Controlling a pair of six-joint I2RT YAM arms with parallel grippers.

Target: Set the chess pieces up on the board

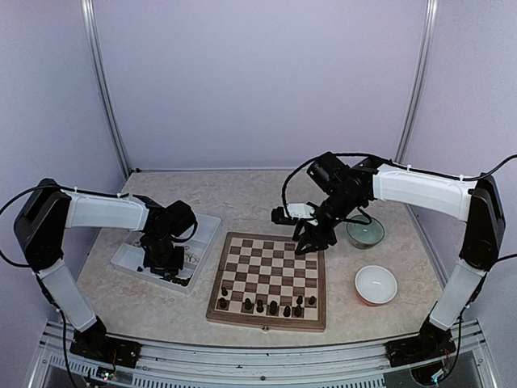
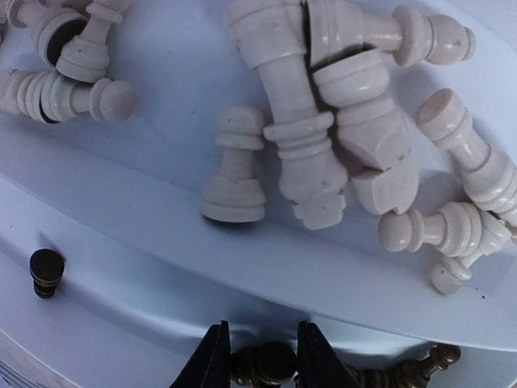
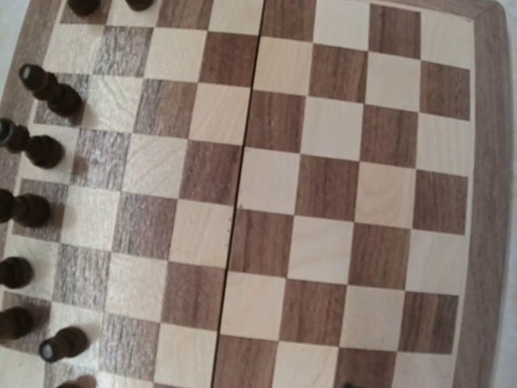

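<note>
The chessboard [image 1: 266, 277] has dark pieces standing along its near edge, also seen in the right wrist view as a dark pawn [image 3: 63, 343] and others. My left gripper is down in the white piece tray [image 1: 208, 234], part open, its fingers around a dark piece [image 2: 275, 364] lying in the near compartment; whether it touches is unclear. White pieces [image 2: 303, 162] lie in the other compartment, and a small dark piece [image 2: 47, 272] is at the left. My right gripper [image 1: 311, 242] hangs over the board's back right; its fingers are hard to make out.
A green bowl [image 1: 365, 234] and a white bowl [image 1: 376, 283] sit right of the board. The table behind the board is clear.
</note>
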